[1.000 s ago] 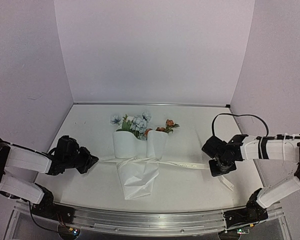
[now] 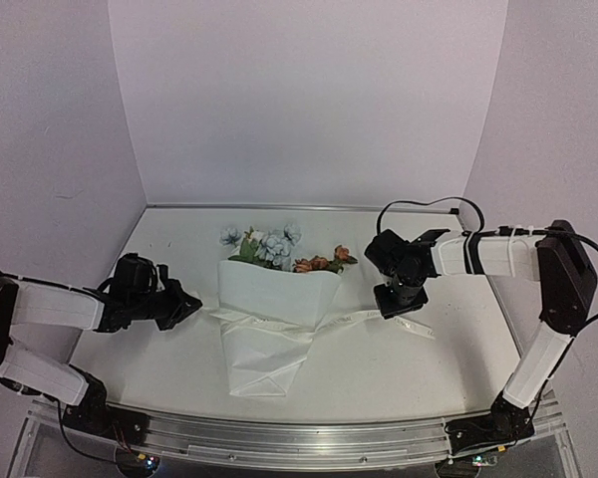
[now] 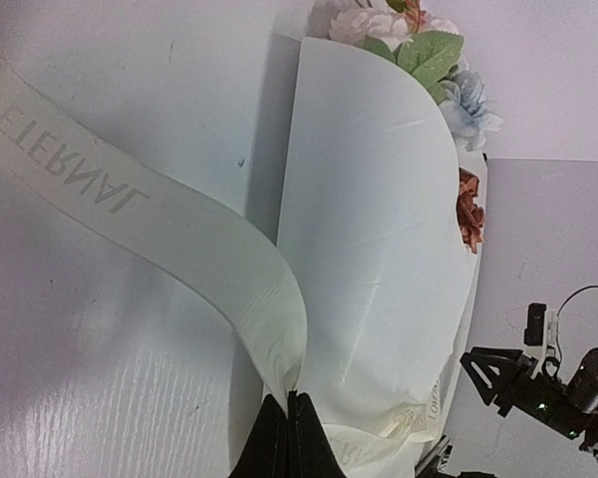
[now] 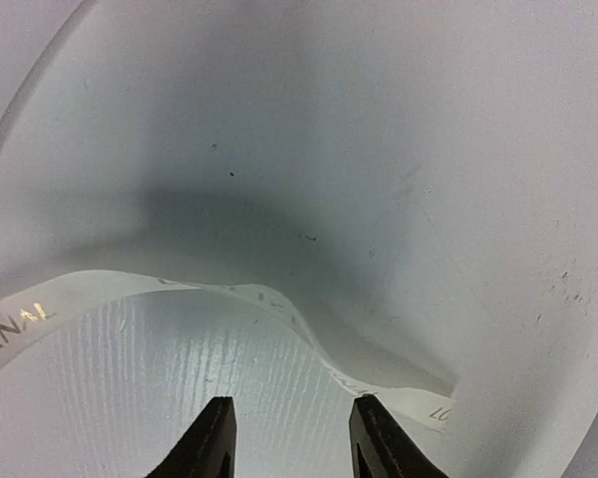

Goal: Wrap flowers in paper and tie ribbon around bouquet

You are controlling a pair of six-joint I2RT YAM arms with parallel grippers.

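The bouquet lies mid-table, its white paper wrap (image 2: 269, 363) flared around blue flowers (image 2: 274, 246) and orange ones (image 2: 324, 261). A pale printed ribbon (image 2: 264, 325) crosses the wrap's front and runs out to both sides. Left of the wrap, my left gripper is shut on the ribbon, whose loose length curves away to the upper left in that wrist view. My right gripper stands open, its two fingers well apart. In the right wrist view the ribbon (image 4: 244, 291) lies beyond the fingertips, free of them. Whether a knot exists under the ribbon cannot be told.
The white table (image 2: 399, 373) is bare apart from bouquet and ribbon. A metal rail (image 2: 289, 438) edges its front, and grey walls (image 2: 309, 110) enclose the back and sides.
My right gripper has moved left and toward the back, and the ribbon's right end lies slack. The wrap has opened wider at its top right. The left gripper shifted slightly right and back.
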